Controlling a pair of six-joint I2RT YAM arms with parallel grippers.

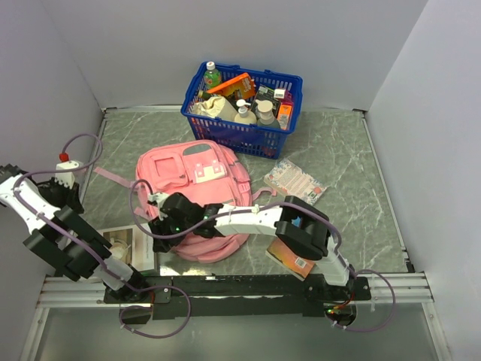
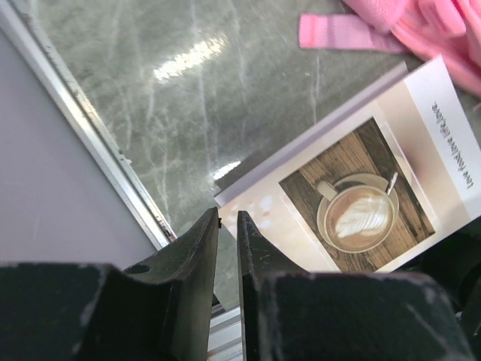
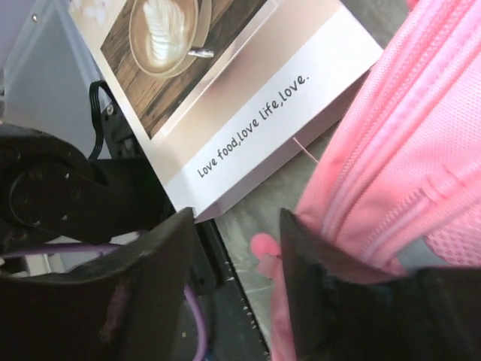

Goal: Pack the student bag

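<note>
A pink bag (image 1: pixel 195 165) lies in the middle of the table. A white book with a coffee-cup picture lies at the front left, beside the bag; the right wrist view shows its lettered spine area (image 3: pixel 263 113). My left gripper hangs above the table's left edge, fingers slightly apart with nothing between them. My right gripper is low over the bag's front-left edge beside that book, fingers part open, with nothing clearly held.
A blue basket (image 1: pixel 274 139) full of bottles and boxes stands at the back. A patterned book (image 1: pixel 293 180) and an orange book (image 1: pixel 285 259) lie right of the bag. The far right of the table is clear.
</note>
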